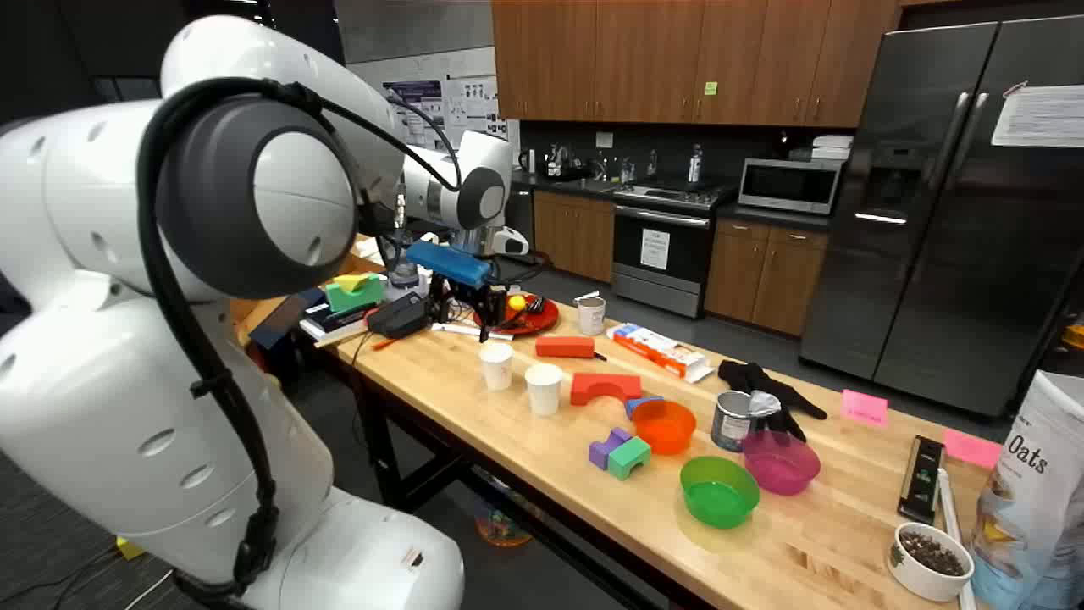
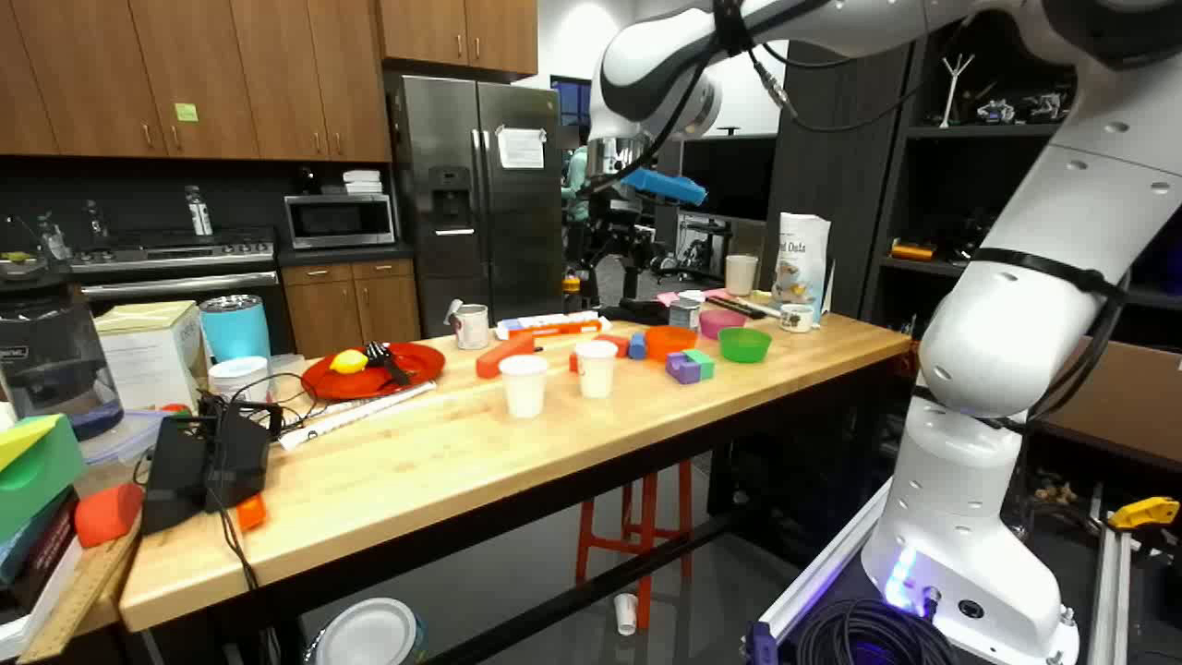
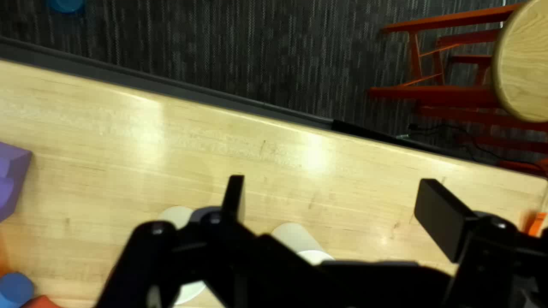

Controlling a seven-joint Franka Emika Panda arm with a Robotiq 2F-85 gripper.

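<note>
In the wrist view my gripper stands open, its black fingers wide apart with bare tabletop showing between their tips. Two white cups (image 3: 298,238) are partly hidden behind its body there. Exterior view 1 shows the gripper (image 1: 483,324) raised over the wooden table, near the red plate in the picture. The cups (image 1: 544,390) stand upright side by side. Beyond them lie a red arch block (image 1: 605,387), a purple block (image 1: 607,448) and a green block (image 1: 629,458). Orange (image 1: 666,427), green (image 1: 721,492) and magenta (image 1: 780,463) bowls are grouped farther along.
A red plate (image 2: 427,361) carries a yellow lemon (image 2: 349,361) and a black utensil. Black electronics (image 2: 211,465) with cables crowd one end of the table; an oats bag (image 2: 800,260) stands at the other. The front strip of tabletop (image 2: 465,488) is clear.
</note>
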